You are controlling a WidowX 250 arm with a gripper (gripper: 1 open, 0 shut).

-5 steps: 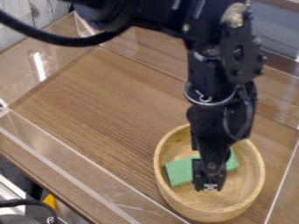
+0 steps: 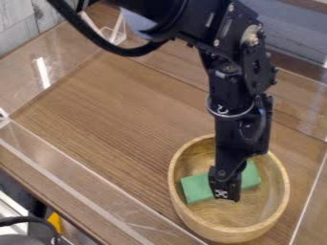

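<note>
A round, cream-coloured bowl (image 2: 230, 222) sits at the lower right of the wooden table. A green block (image 2: 198, 189) lies flat inside it. The black gripper (image 2: 228, 189) hangs from above into the bowl, open, with its fingertips over the green block. The middle of the block is hidden behind the fingers.
The wooden surface (image 2: 102, 115) is clear to the left and behind the bowl, bordered by transparent walls or edges. A cable and a small yellow item show beyond the lower left edge.
The arm has shifted back, away from the camera, and looks smaller and more upright over the block. The bowl and block look unmoved.
</note>
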